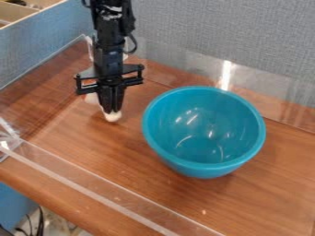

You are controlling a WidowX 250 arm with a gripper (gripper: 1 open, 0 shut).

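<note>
A black robot gripper (110,107) points down at the wooden table, left of a large turquoise bowl (204,138). Its tips are low over the wood, close to a small white object that is partly hidden behind them. The fingers look shut; whether anything sits between them cannot be made out clearly.
Grey padded walls (240,41) close off the back and left, with a clear strip (278,110) along the back edge. A wooden box (17,15) is at the top left. Bare table lies in front and to the right; cables hang below the front left.
</note>
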